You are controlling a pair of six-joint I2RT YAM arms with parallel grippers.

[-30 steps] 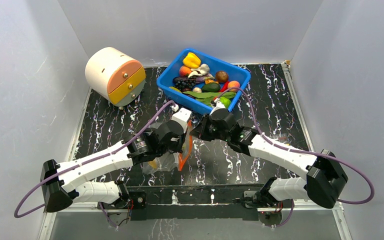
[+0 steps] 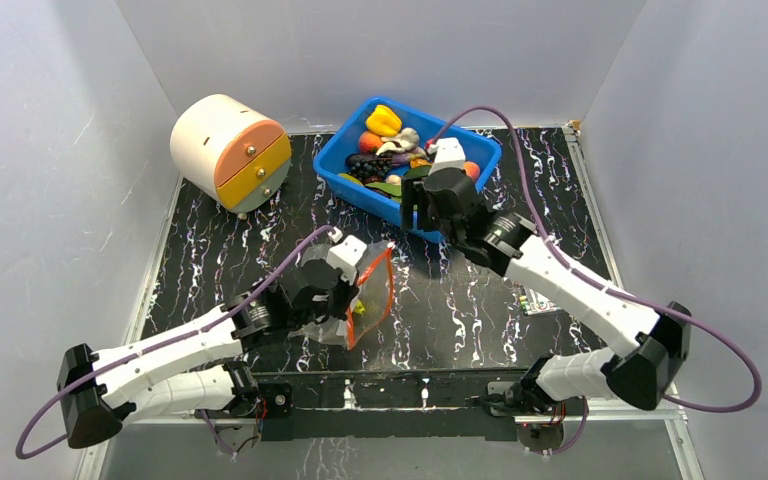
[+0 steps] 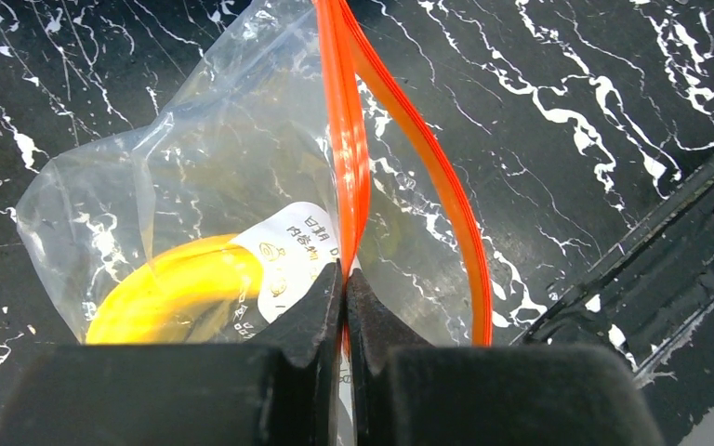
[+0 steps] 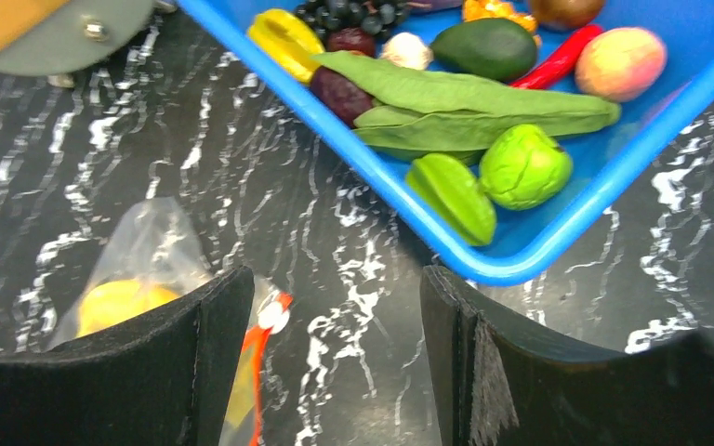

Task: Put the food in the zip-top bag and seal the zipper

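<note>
A clear bag [image 3: 232,121] with an orange zipper edge [image 3: 446,186] is on the table, and a yellow, banana-like food [image 3: 181,283] shows inside it. My left gripper is shut on the bag's orange rim, the two zipper strips parting above and to the right of the pinch. In the top view the left arm covers much of the bag. My right gripper stands open with nothing between its fingers, at the near side of the blue bin [image 4: 381,181]. Inside the bin lie a green bell-shaped piece [image 4: 525,167], long green pods [image 4: 465,102] and a peach [image 4: 621,63].
A round drawer box [image 2: 230,150] with coloured fronts stands at the back left. Grey walls [image 2: 380,45] enclose the dark marbled table [image 2: 460,320]. Bare table lies to the right of the bag.
The right gripper has left the bag's mouth and gone up toward the blue bin, now covering part of its food. My left gripper has shifted slightly down and left with the bag.
</note>
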